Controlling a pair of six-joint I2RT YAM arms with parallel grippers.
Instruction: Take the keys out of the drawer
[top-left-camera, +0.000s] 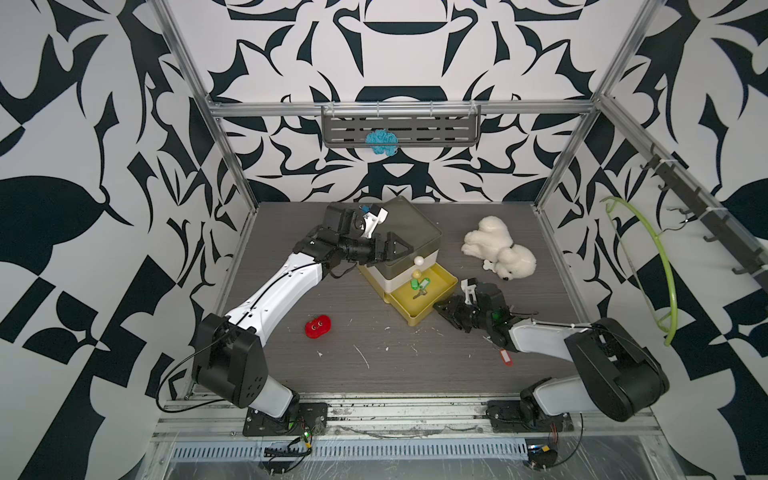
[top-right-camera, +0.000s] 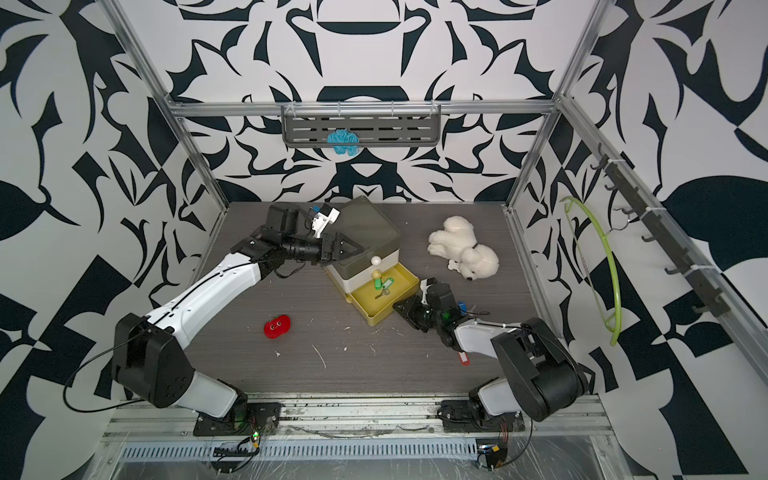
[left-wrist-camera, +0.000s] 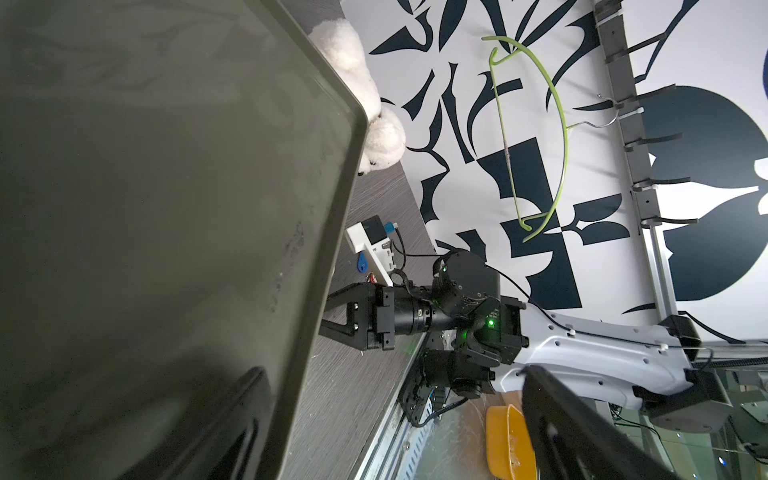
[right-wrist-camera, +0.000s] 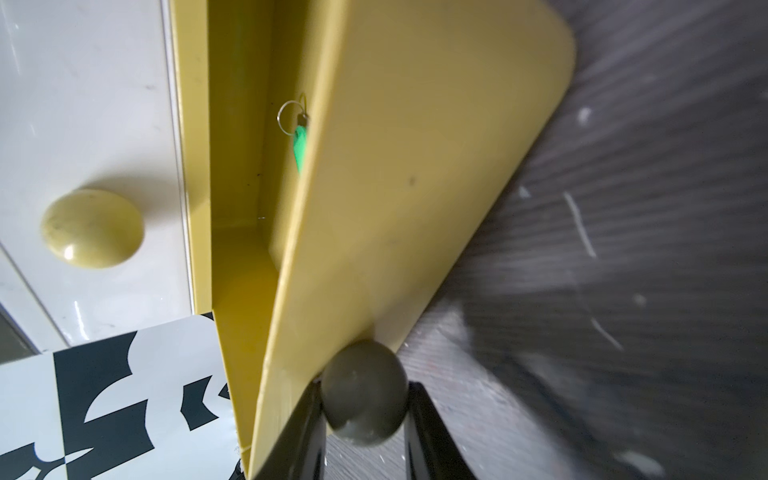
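Observation:
The yellow bottom drawer (top-left-camera: 412, 316) stands pulled out of the small drawer box (top-left-camera: 408, 228). Inside it lie keys with green tags (top-left-camera: 416, 284); in the right wrist view only one green tag (right-wrist-camera: 300, 147) and its ring show over the front wall. My right gripper is shut on the drawer's round knob (right-wrist-camera: 364, 392), low at the drawer front. Over the box's lid my left gripper (top-left-camera: 402, 246) is open, its fingers (left-wrist-camera: 232, 424) wide apart with nothing held between them.
A white plush dog (top-left-camera: 500, 248) lies right of the box. Left on the table is a red toy (top-left-camera: 317, 326). A red tag (top-left-camera: 505, 357) lies beneath the right arm. The front middle of the table is clear.

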